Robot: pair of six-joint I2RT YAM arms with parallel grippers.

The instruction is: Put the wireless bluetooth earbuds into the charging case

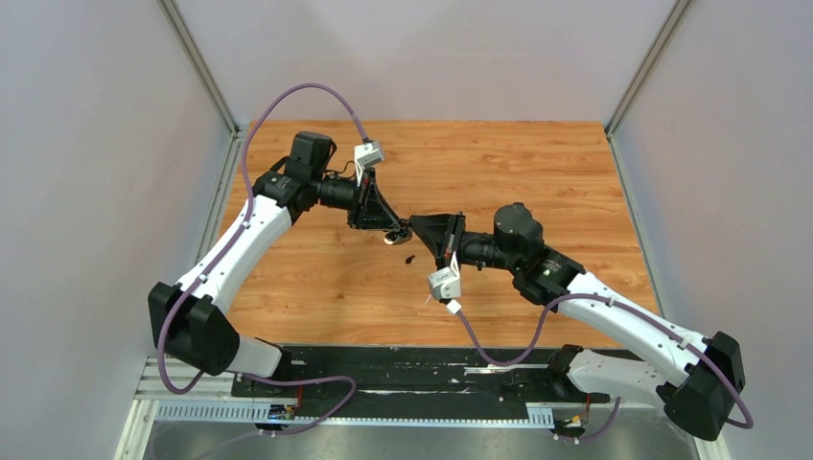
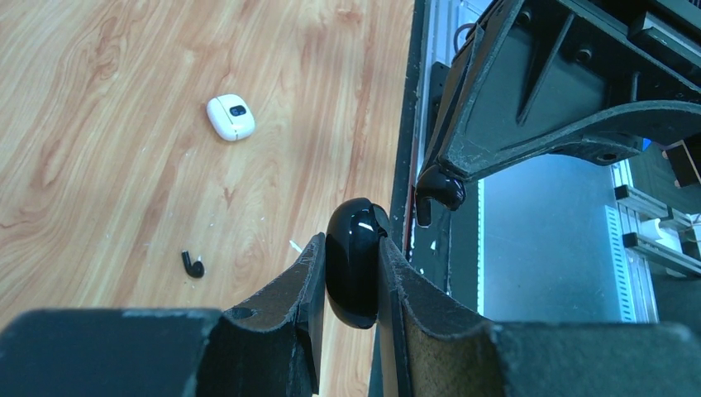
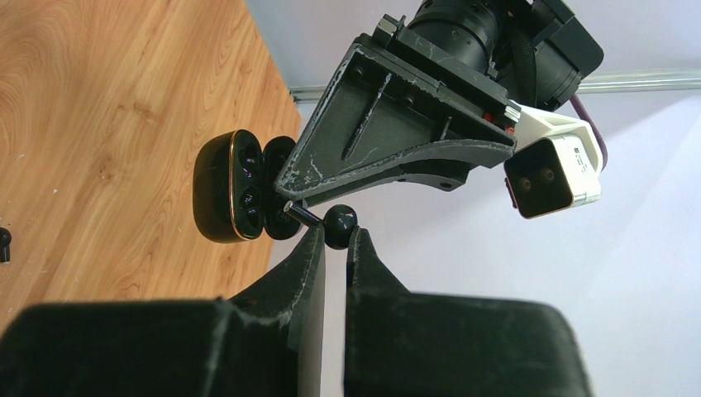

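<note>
The black charging case (image 3: 213, 186) hangs open in the air, its earbud slots showing in the right wrist view, held in my left gripper, which is shut on it. My right gripper is shut on a black earbud (image 3: 340, 223) with its stem pointing toward the case, very close to it. Another black earbud (image 2: 193, 266) lies on the wooden table. In the top view the two grippers (image 1: 395, 226) (image 1: 417, 222) meet over the middle of the table and partly hide the case.
A white case (image 2: 231, 117) lies on the table (image 1: 508, 163). The back of the table is clear. A dark strip (image 1: 403, 369) with rails runs along the front edge, and walls stand at both sides.
</note>
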